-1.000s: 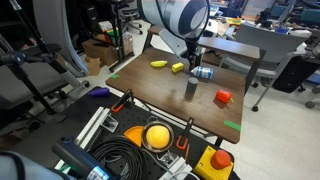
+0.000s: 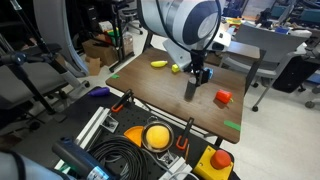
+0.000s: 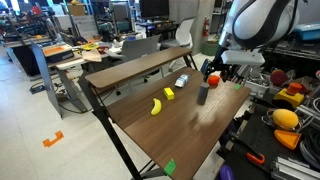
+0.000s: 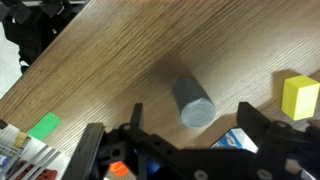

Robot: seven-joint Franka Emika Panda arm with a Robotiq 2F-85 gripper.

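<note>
A dark grey cylinder [image 2: 190,90] stands upright on the brown table [image 2: 150,88]. Just above it, in the first exterior view, is my gripper [image 2: 198,74]. The second exterior view shows the gripper [image 3: 222,72] above and to the right of the cylinder [image 3: 203,93]. Looking down in the wrist view, I see the cylinder [image 4: 193,100] in the gap between the widely spread fingers of my gripper. These fingers are open, and no contact with the cylinder shows.
Near the cylinder lie a blue-and-white can [image 4: 235,139], a yellow block [image 4: 299,97] and a red object [image 2: 223,96]. A yellow banana-like object [image 3: 156,105] rests farther off. Green patches [image 4: 44,126] mark the table. Free tabletop [image 3: 150,130] extends away from these things.
In the first exterior view, my gripper has moved right and downward, closer to the cylinder, and now partly covers the can. The objects on the table have stayed in place.
</note>
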